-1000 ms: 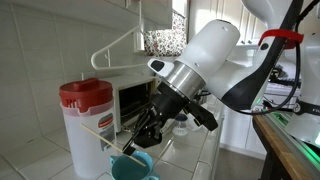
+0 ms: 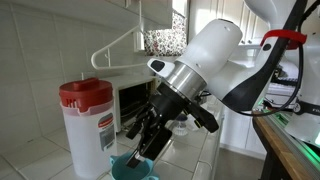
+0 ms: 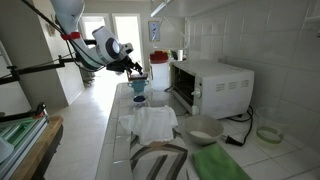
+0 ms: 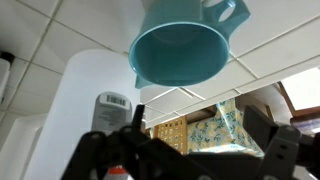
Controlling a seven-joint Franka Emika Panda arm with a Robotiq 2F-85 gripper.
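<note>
A teal mug [image 2: 131, 168] stands on the white tiled counter, right by the white container with the red lid. Over the mug's rim, my gripper [image 2: 140, 153] hangs low and part of its view of the mug is covered. In the wrist view the mug [image 4: 180, 50] lies at the top, its dark inside facing the camera, and no stick can be made out in it. The fingers [image 4: 130, 148] of my gripper stand apart, open, with nothing between them. From the far end, the mug [image 3: 138, 87] appears below the gripper.
The white container [image 2: 90, 130] with its red lid stands close beside the mug. Along the wall are a toaster oven [image 3: 213, 88], a bowl [image 3: 204, 128] and a green cloth [image 3: 219, 163]. A white cloth [image 3: 153, 122] lies on the counter.
A thin light stick at the gripper, slanting across the container a second ago, is no longer visible. The arm has stayed nearly in place.
</note>
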